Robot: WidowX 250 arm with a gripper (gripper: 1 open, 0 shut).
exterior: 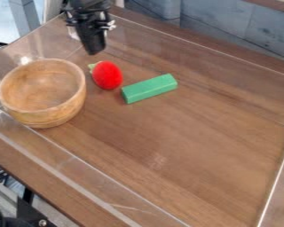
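Observation:
The black gripper [91,34] is at the top left of the camera view, above the back left of the table; whether its fingers are open is too small to tell. Below it lies a red rounded object [106,76] with a small pale green part at its upper left. A green block [149,88] lies to the right of the red object. A wooden bowl [43,111] sits at the left, near the table edge.
The wooden table [192,151] has broad clear room at the right and front. A grey tiled wall [216,27] stands behind it.

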